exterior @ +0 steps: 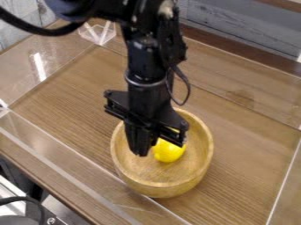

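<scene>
A round light wooden bowl (161,181) sits in the lower middle of the counter. Inside it, toward the right, is a yellow object (170,150), partly covered by my black gripper (141,145). The gripper hangs over the left and back part of the bowl, left of the yellow object, and looks shut, with nothing visible between its fingers.
The wooden counter (247,132) is largely clear to the right and at the back left. A clear plastic edge runs along the left side, and black cables lie at the lower left. A wall or ledge borders the back right.
</scene>
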